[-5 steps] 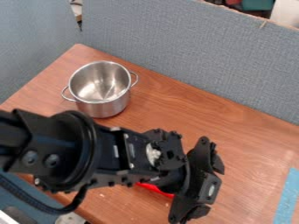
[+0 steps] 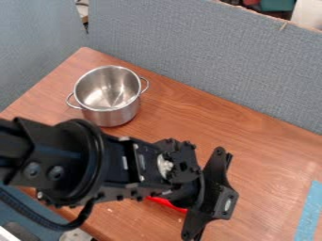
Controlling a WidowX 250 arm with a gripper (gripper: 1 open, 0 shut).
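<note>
My black arm reaches from the left across the lower half of the camera view, ending in the gripper (image 2: 208,193) low over the wooden table (image 2: 251,141). The gripper looks shut, with nothing clearly seen between its fingers. A red object (image 2: 165,203) lies beneath and behind it, mostly hidden by the arm and wrist. A steel pot (image 2: 107,97) with two handles stands upright at the upper left of the table, apart from the gripper.
Grey padded walls (image 2: 201,66) bound the table at the back and left. A light blue strip (image 2: 307,212) lies at the right edge. The middle and right of the table are clear.
The gripper's fingers have closed; the pot and the rest of the scene look the same.
</note>
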